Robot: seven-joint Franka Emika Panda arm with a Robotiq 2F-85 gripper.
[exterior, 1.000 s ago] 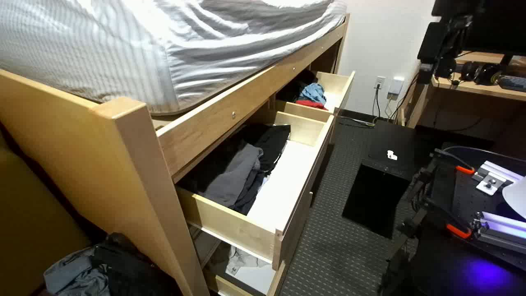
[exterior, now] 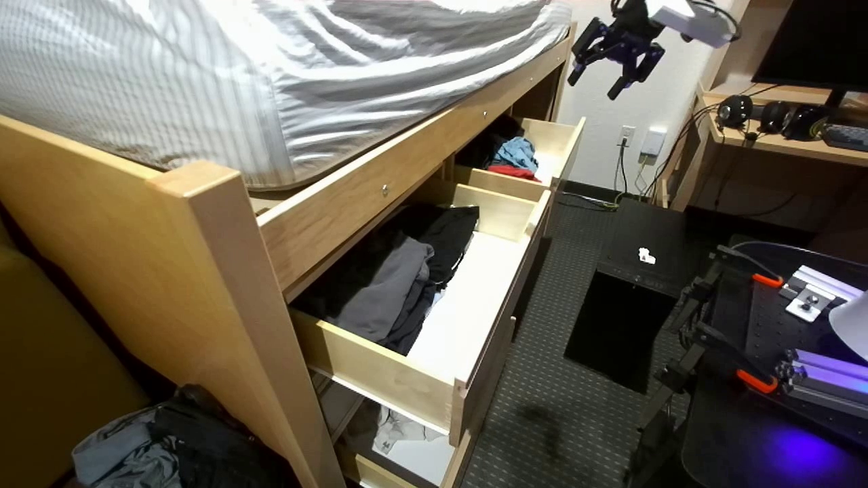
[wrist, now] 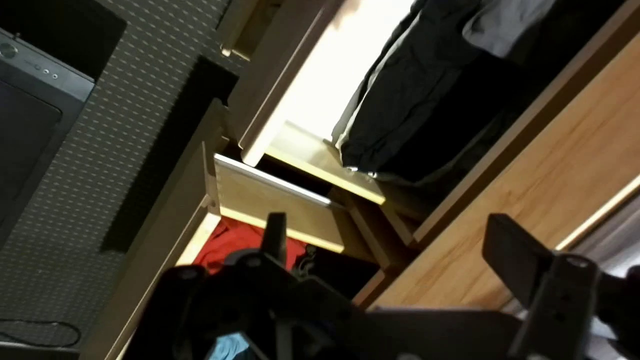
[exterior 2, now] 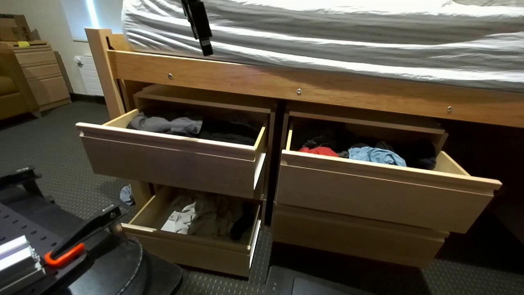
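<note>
High above the drawers, my gripper (exterior: 594, 88) hangs open with nothing between its fingers; in the wrist view its two black fingers (wrist: 517, 259) stand wide apart. Below the bed, the upper left drawer (exterior 2: 167, 162) is pulled out, holding dark and grey clothes (exterior: 382, 289) on its inner side and a bare white floor in front. The upper right drawer (exterior 2: 388, 189) is also out, with a red cloth (exterior 2: 319, 150) and a light blue cloth (exterior 2: 377, 155) in it. Beneath the left one, a lower drawer (exterior 2: 191, 248) stands open with white and grey clothes.
The bed's wooden rail (exterior: 390, 183) and mattress (exterior: 325, 81) overhang the drawers. A black table (exterior: 781, 439) with orange-tipped clamps stands opposite. On the carpet sits a black box (exterior: 651, 240). More clothes (exterior: 175, 447) lie by the bedpost.
The arm has swung from near the monitor leftward toward the bed in exterior view 1, and its gripper now shows open there. Drawers and clothes look unchanged.
</note>
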